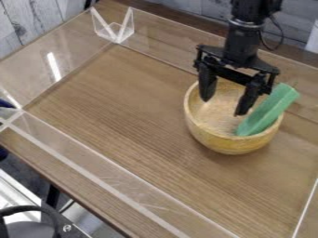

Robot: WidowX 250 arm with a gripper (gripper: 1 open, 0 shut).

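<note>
My black gripper [233, 85] hangs over the back part of a tan bowl [218, 143], its fingers spread open at either side with nothing visible held between them. A green elongated object [267, 115] leans in the bowl's right side, its top end rising above the rim.
The wooden table [112, 130] is mostly bare to the left and front. A small clear angular object [113, 23] sits at the back left. A dark coiled shape [32, 223] is at the bottom left corner.
</note>
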